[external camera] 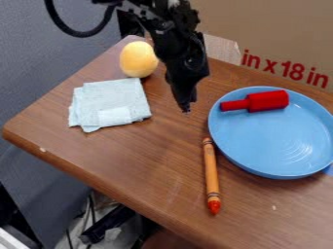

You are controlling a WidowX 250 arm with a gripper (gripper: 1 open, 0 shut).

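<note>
My black gripper (186, 98) hangs over the wooden table (130, 170), between a folded pale cloth (108, 104) and a blue plate (271, 146); whether it is open or shut is hard to see. A red cylindrical object with a narrow handle (266, 100) lies on the plate's upper part. An orange crayon (211, 175) with a red tip lies left of the plate. A yellow rounded object (138, 59) sits above the cloth.
A large cardboard box (279, 39) stands along the back. The table's left edge drops to a grey floor area with cables at lower left. The table's lower left part is bare.
</note>
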